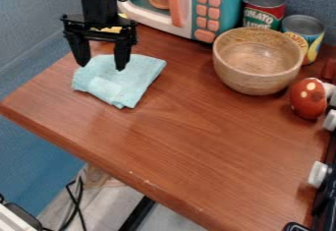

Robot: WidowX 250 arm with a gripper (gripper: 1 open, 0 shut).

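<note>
A black gripper (101, 56) hangs over a light blue cloth (125, 83) at the back left of the wooden table (184, 156). Its two fingers are spread apart, with nothing visible between them, and their tips are just above the cloth. A yellow object behind the gripper is mostly hidden.
A wooden bowl (256, 68) sits at the back right, with cans (262, 9) and a toy microwave (191, 4) behind it. A red egg-like toy (308, 98) and black items line the right edge. The front middle of the table is clear.
</note>
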